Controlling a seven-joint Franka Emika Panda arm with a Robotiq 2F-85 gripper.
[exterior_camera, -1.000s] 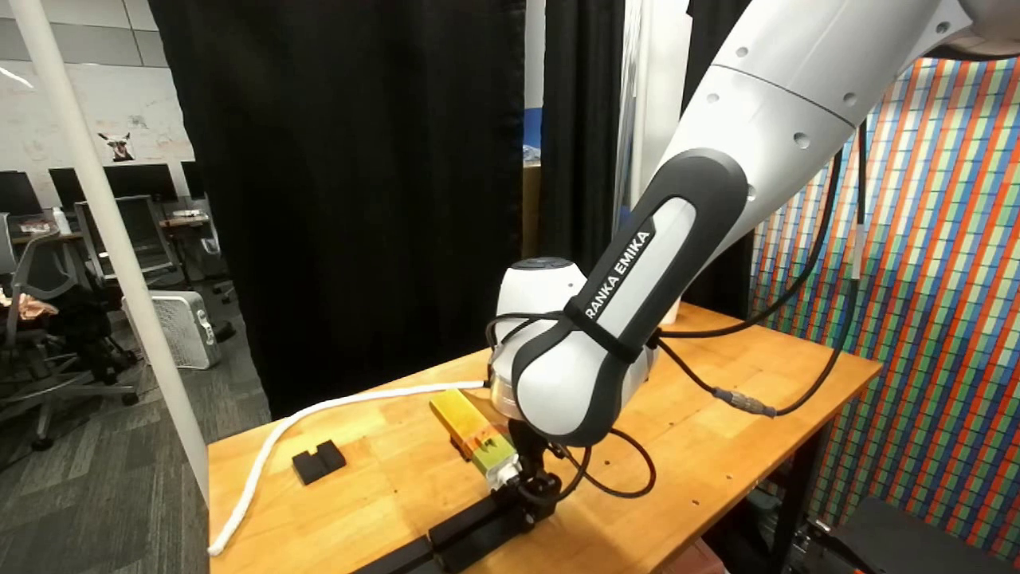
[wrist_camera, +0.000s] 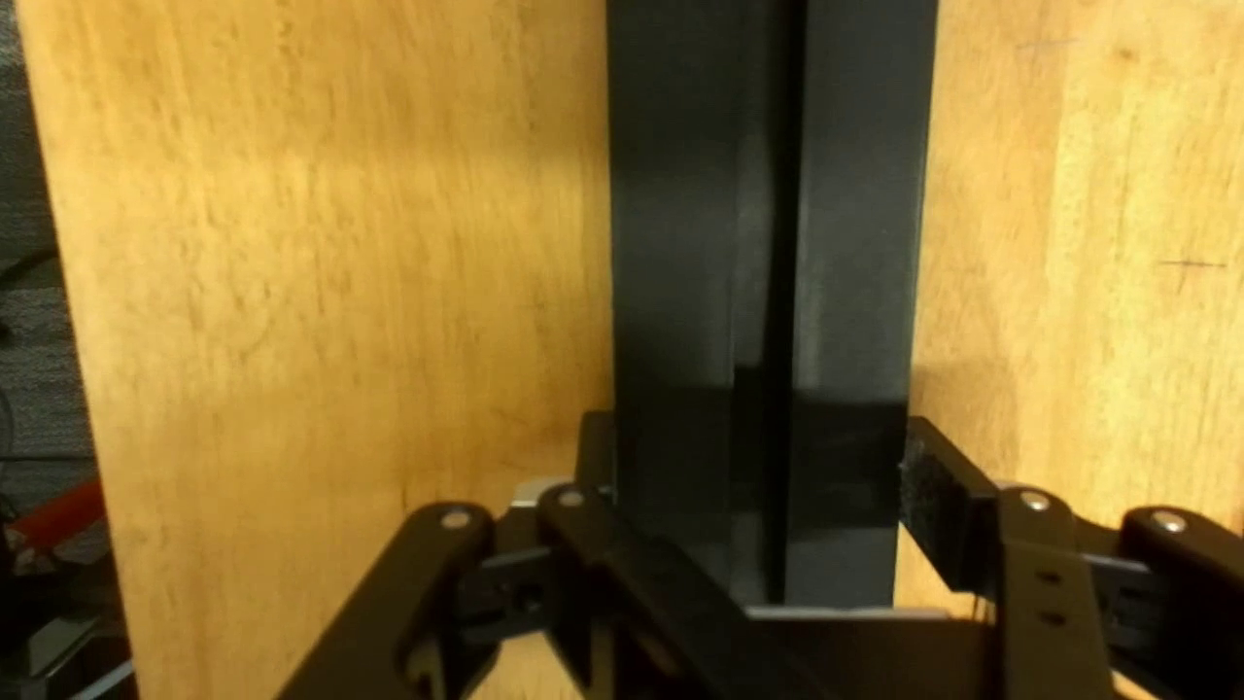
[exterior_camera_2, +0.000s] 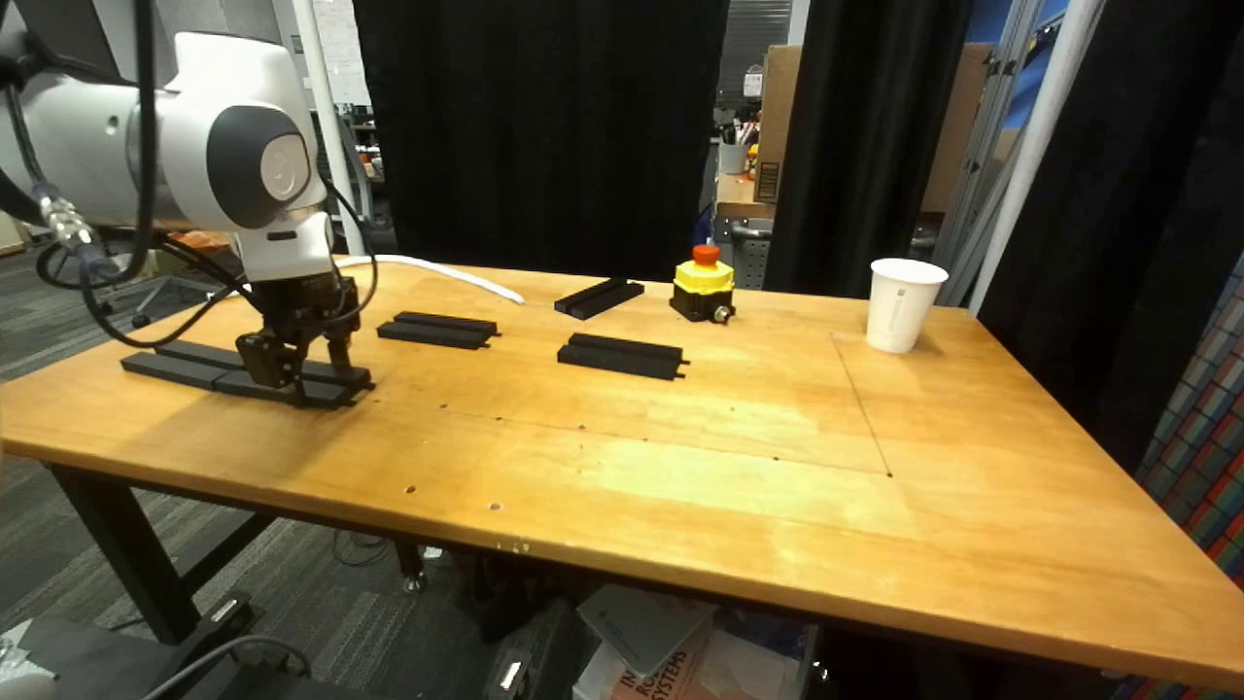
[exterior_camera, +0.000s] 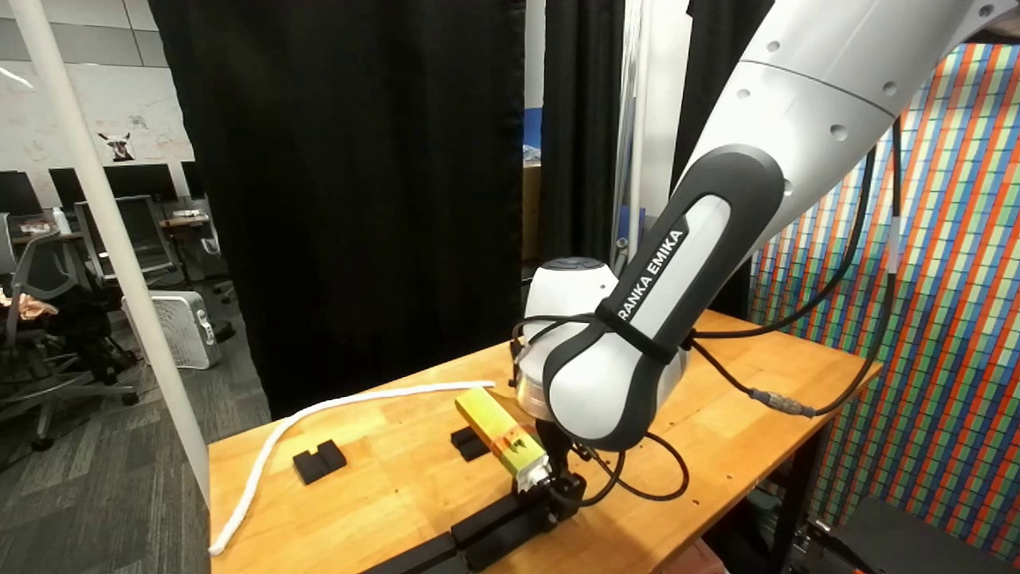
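Note:
A long black grooved track piece [wrist_camera: 857, 233] runs up the wrist view. My gripper is shut across its near end, with one finger [wrist_camera: 597, 449] at the left side and the other at the right. In exterior view 2 the gripper [exterior_camera_2: 305, 367] is low at the table's left end, around the held piece [exterior_camera_2: 241, 385]. A second black track piece [exterior_camera_2: 175, 367] lies end to end with it, and a seam shows between the two. Whether they are fully joined I cannot tell.
Other black track pieces lie apart: one [exterior_camera_2: 433, 332] just behind the gripper, one [exterior_camera_2: 618, 360] mid-table, another [exterior_camera_2: 598, 298] farther back. A yellow emergency stop [exterior_camera_2: 703, 286], a white cup [exterior_camera_2: 901, 305] and a white cord [exterior_camera: 277, 435] also stand or lie here. The table's front right is clear.
The arm and gripper have shifted right in exterior view 1. Both lined-up black track pieces have slid the same way, their seam moving with them. The loose pieces and the cord have stayed put.

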